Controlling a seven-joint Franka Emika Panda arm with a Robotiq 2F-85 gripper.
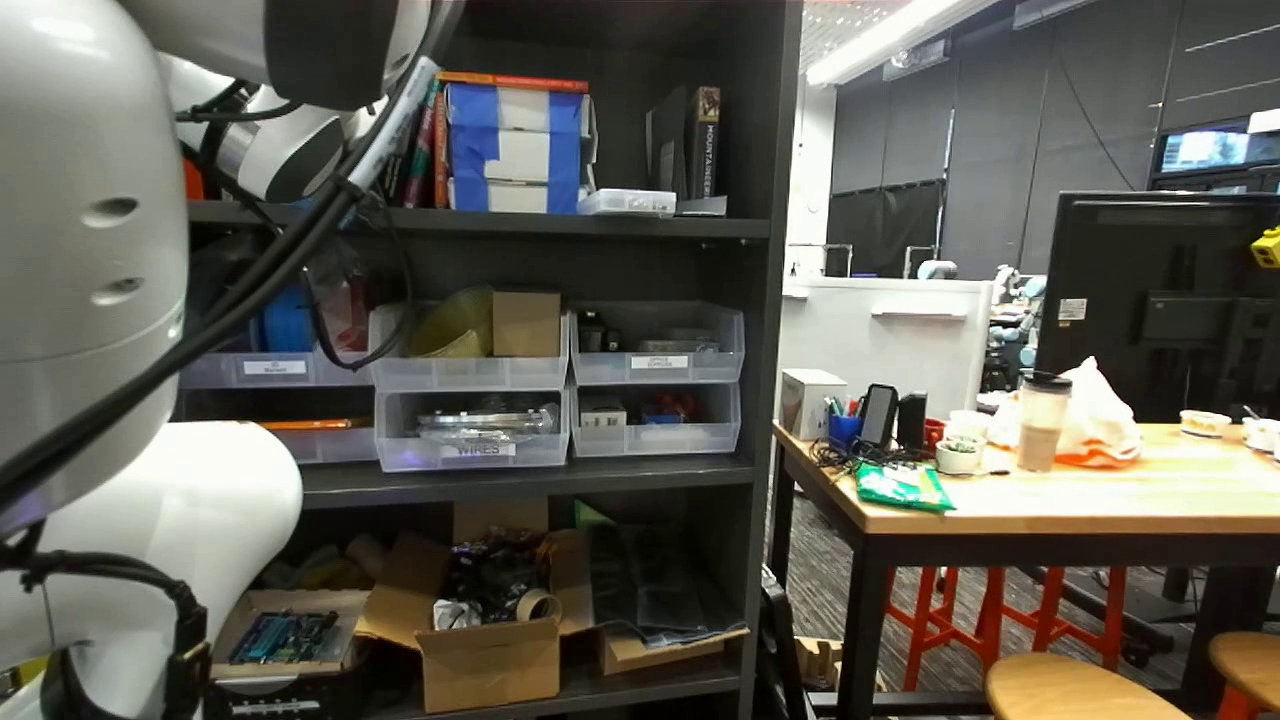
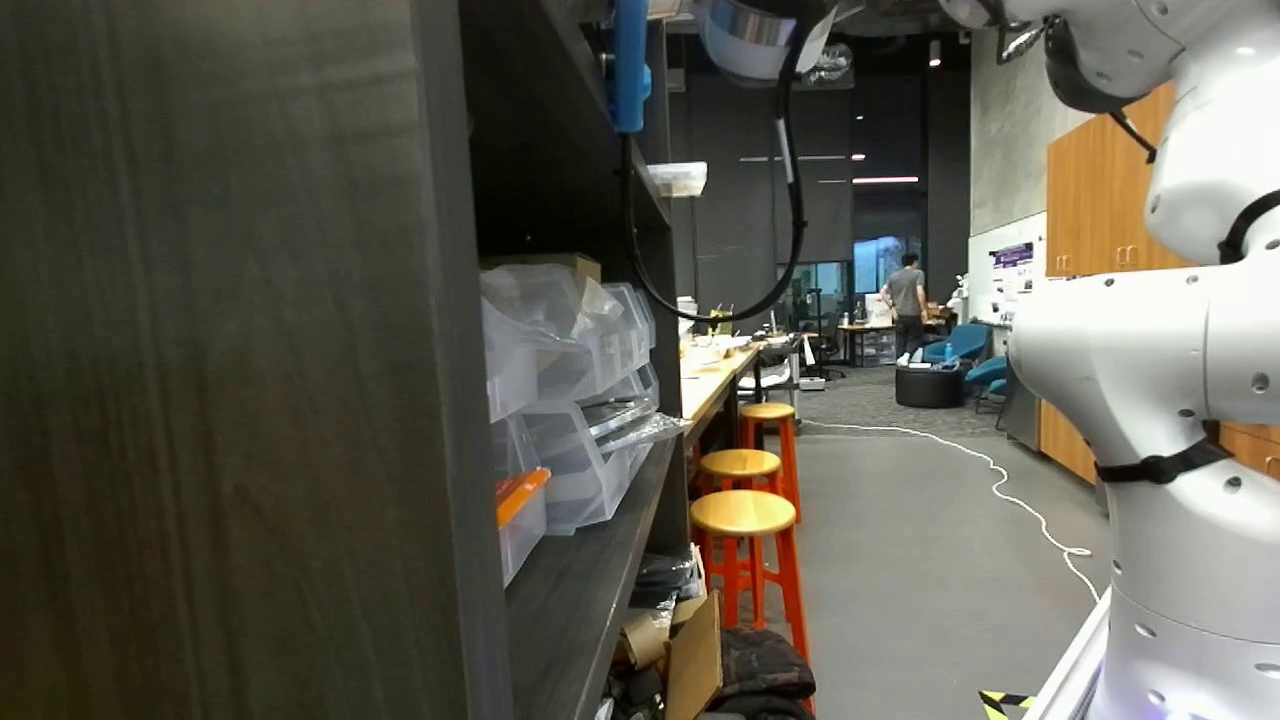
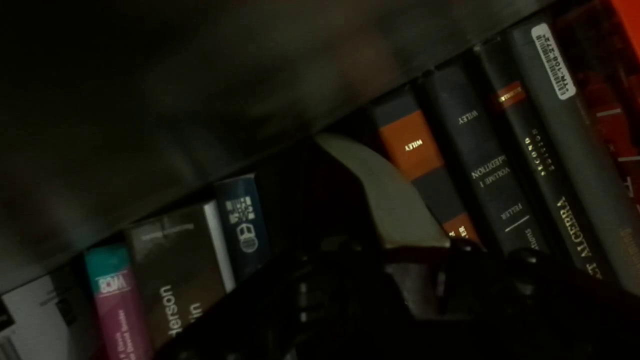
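Observation:
In the wrist view a book with a pale page edge and a dark reddish spine top stands among the row of books, its top edge showing. My gripper is dark against the dark background, its fingers around the upper part of that book, shut on it. The cover's title cannot be read. Neither exterior view shows the fingers; the arm reaches the upper shelf at the left in exterior view 1.
An orange-banded book stands close on the right, a dark blue book on the left. Dark shelf surface borders the row. A blue-taped stack and a clear box occupy the upper shelf; bins stand below.

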